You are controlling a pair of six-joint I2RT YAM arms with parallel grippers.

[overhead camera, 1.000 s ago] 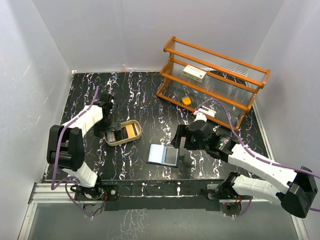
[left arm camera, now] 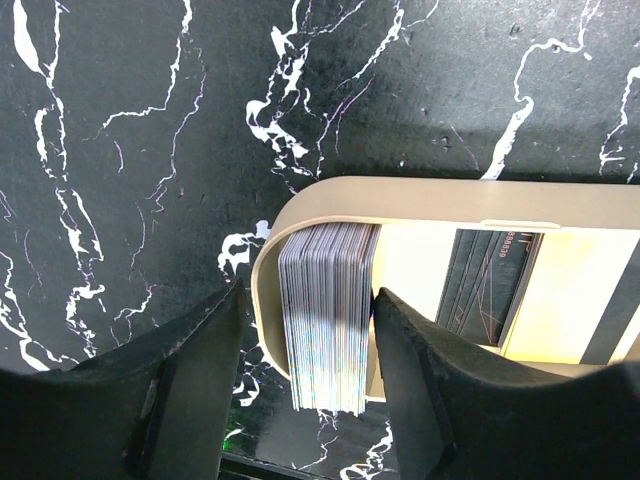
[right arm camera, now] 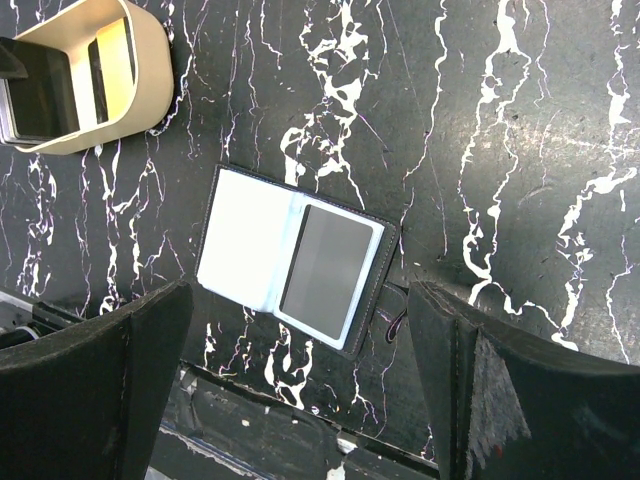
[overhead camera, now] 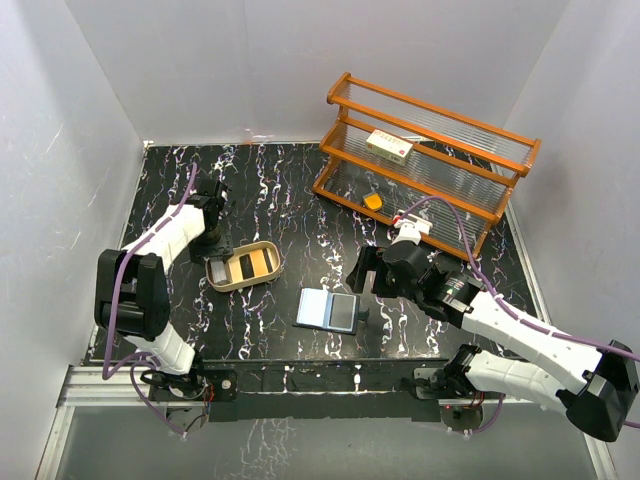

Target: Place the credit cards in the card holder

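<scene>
A stack of cards (left arm camera: pixel 326 315) stands on edge at the left end of the beige box (left arm camera: pixel 540 205), with my left gripper around it, fingers apart on either side; whether they grip it is unclear. The open card holder (right arm camera: pixel 240 230) lies flat on the marble table, a white panel on one side, a dark window on the other. My right gripper (overhead camera: pixel 371 270) hangs open above and right of the holder, nothing between its fingers.
A wooden shelf rack (overhead camera: pixel 430 140) with a white box (overhead camera: pixel 388 147) and a small yellow object (overhead camera: pixel 372 201) stands at the back right. The middle back of the table (overhead camera: pixel 280 200) is bare.
My left gripper has shifted slightly over the box, with less dark and more of a pale divider showing inside. The right arm has moved slightly right since about a second ago.
</scene>
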